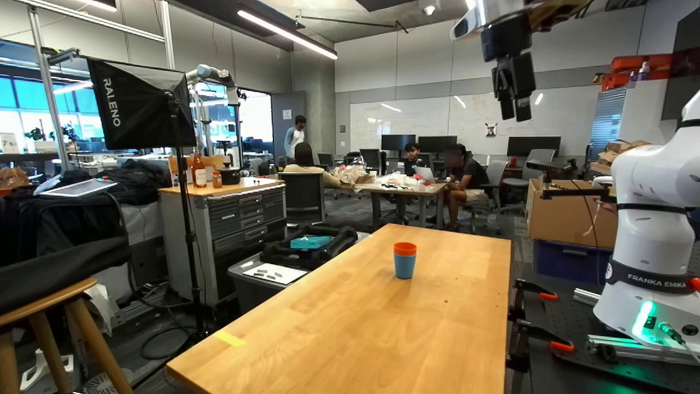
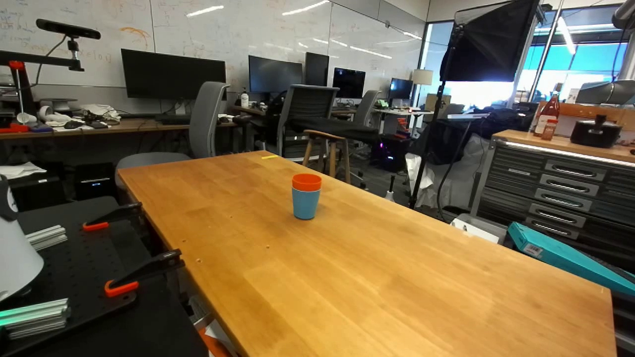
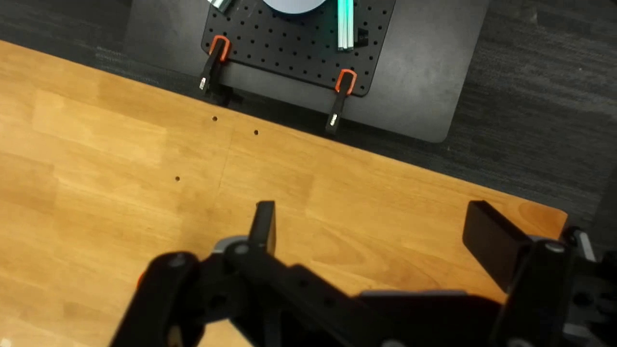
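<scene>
On the wooden table (image 1: 367, 322) stands an upright blue cup (image 1: 404, 265) with an orange cup (image 1: 404, 248) nested in it, its rim showing above. The same pair, blue cup (image 2: 306, 203) below and orange cup (image 2: 306, 182) on top, appears in the other exterior view. High over the table hangs my gripper (image 1: 515, 110), well above the cups and not touching them. In the wrist view the gripper is open, fingers wide apart, with only bare tabletop visible between them. A small orange sliver (image 3: 140, 280) peeks out beside the gripper body there; the cups are otherwise hidden.
Black clamps (image 3: 341, 95) with orange parts sit on the robot's mounting plate (image 3: 277, 46), by the table's edge. Apart from the cups, a yellow tape strip (image 1: 229, 338) and small dark spots, the tabletop is clear.
</scene>
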